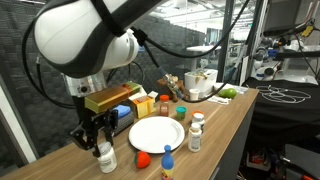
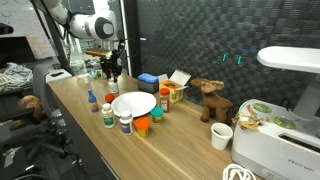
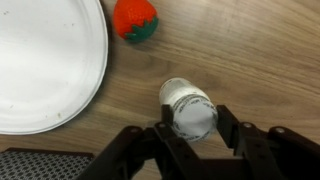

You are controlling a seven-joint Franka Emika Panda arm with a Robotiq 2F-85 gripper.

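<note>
A white bottle or can stands on the wooden table between the two fingers of my gripper in the wrist view. The fingers lie close on either side of its round top; whether they touch it is not clear. In exterior view 1 the same white container stands at the near left of the table, with my gripper lowered over its upper part. Exterior view 2 has the gripper small at the far end of the table.
A red strawberry and a white plate lie close by. In exterior view 1, a blue-capped bottle stands in front of the plate and white bottles stand right of it. Boxes and jars line the back.
</note>
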